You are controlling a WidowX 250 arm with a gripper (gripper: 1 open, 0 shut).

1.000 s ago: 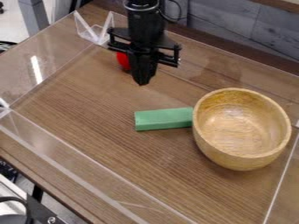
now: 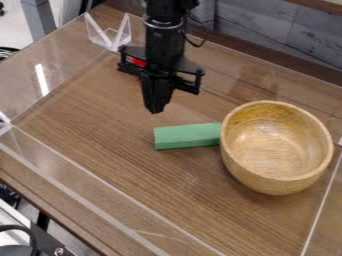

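My black gripper (image 2: pixel 159 100) hangs over the table in the upper middle of the camera view, above and left of a green block (image 2: pixel 187 135); whether its fingers are open or shut is hard to tell. A red object (image 2: pixel 135 64) lies behind the gripper, mostly hidden by it. The green block lies flat beside a large tan wooden bowl (image 2: pixel 277 150), which stands on the right and is empty.
The wooden table (image 2: pixel 107 170) is clear on the left and front. A grey wall (image 2: pixel 267 40) runs along the back. Clear plastic pieces are at the left edge and upper left.
My gripper has moved a little down in the view and now covers more of the red object. The green block and the bowl have not moved.
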